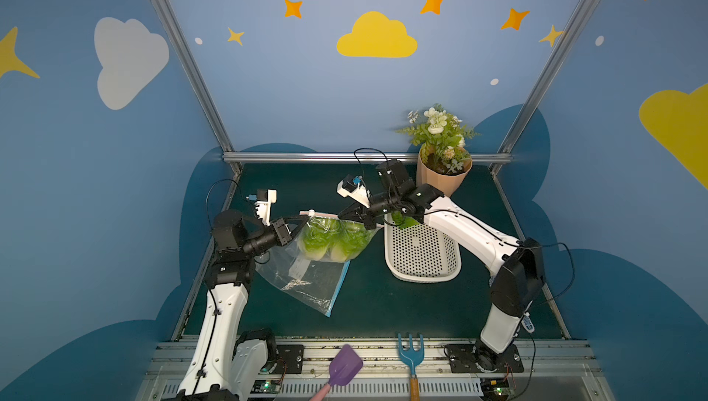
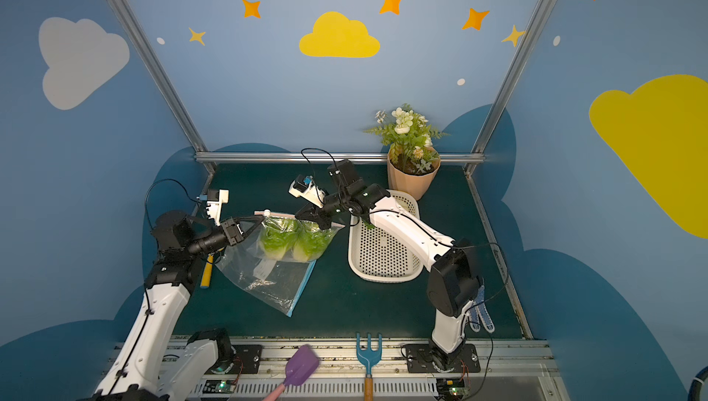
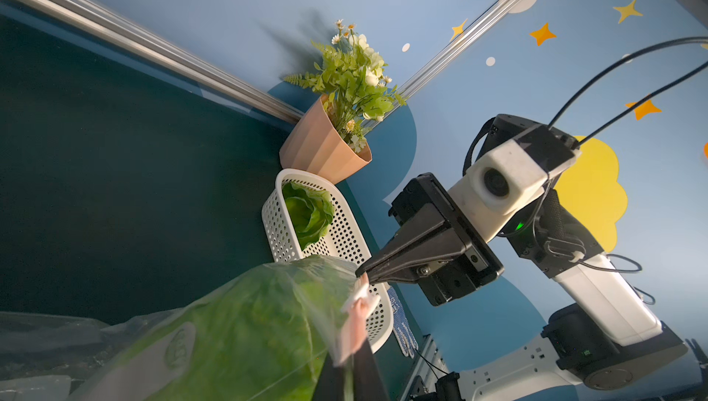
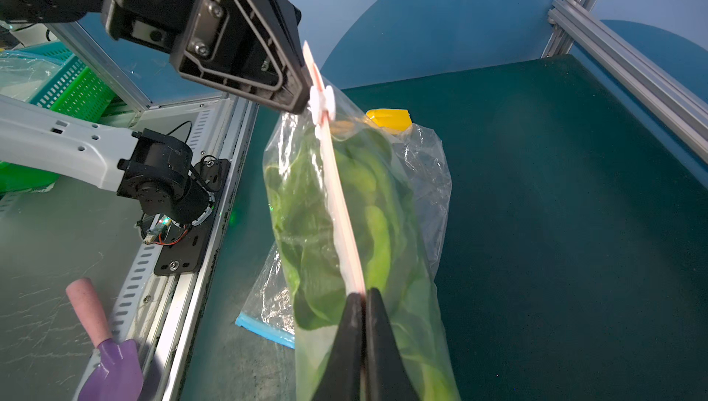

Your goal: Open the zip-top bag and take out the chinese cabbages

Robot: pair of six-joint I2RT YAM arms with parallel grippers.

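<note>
A clear zip top bag (image 1: 337, 242) holding leafy Chinese cabbages (image 2: 280, 240) is lifted by its pink-and-white zip strip (image 4: 332, 201) between my grippers. My left gripper (image 1: 301, 220) is shut at the strip's slider end (image 4: 323, 104). My right gripper is shut on the strip toward its other end. Another clear bag (image 1: 309, 286) with a blue zip lies flat underneath. One more green leafy cabbage (image 3: 302, 213) sits in the white perforated basket (image 1: 424, 261) to the right, partly behind the right arm.
A flower pot (image 2: 409, 179) stands at the back right. A yellow-handled object (image 2: 207, 274) lies at left, a glove (image 2: 483, 316) at right. A purple shovel (image 1: 343, 364) and blue fork (image 1: 410, 356) lie along the front rail. The back-left mat is mostly clear.
</note>
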